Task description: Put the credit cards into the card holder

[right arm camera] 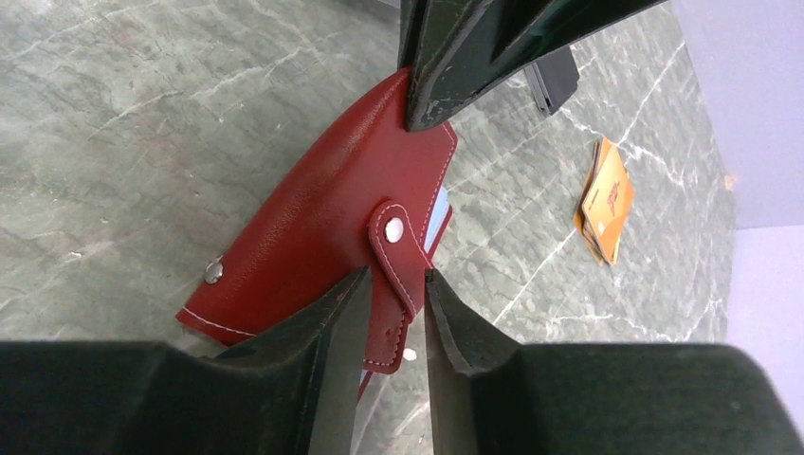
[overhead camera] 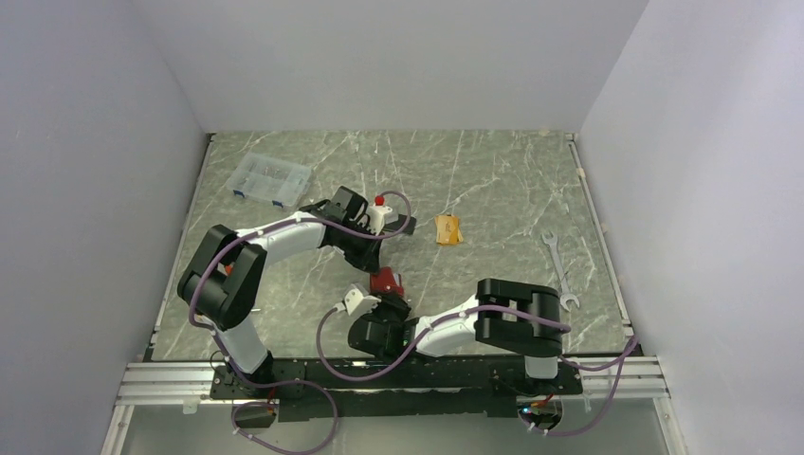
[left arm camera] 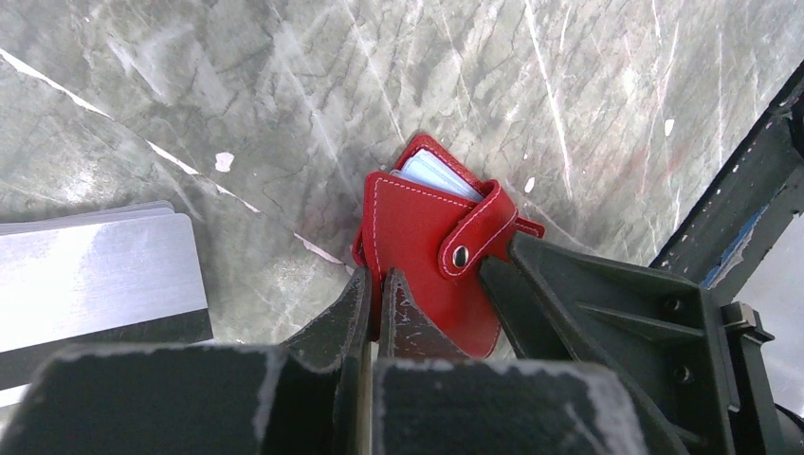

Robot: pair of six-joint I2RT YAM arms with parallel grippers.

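A red leather card holder (overhead camera: pixel 387 279) with a snapped strap lies between my two grippers, pale blue cards showing inside it (left arm camera: pixel 431 173). My left gripper is shut at the holder's left edge; whether it pinches the leather is hard to tell. The right wrist view shows a dark fingertip pressed on the holder's far end. My right gripper is low at the holder's strap flap, its fingers part open. A stack of silver cards (left arm camera: pixel 95 270) lies left of the holder in the left wrist view.
An orange card stack (overhead camera: pixel 447 229) and dark cards (right arm camera: pixel 555 76) lie farther back. A clear plastic box (overhead camera: pixel 268 177) sits at the back left and a wrench (overhead camera: pixel 559 270) at the right. The back right of the table is clear.
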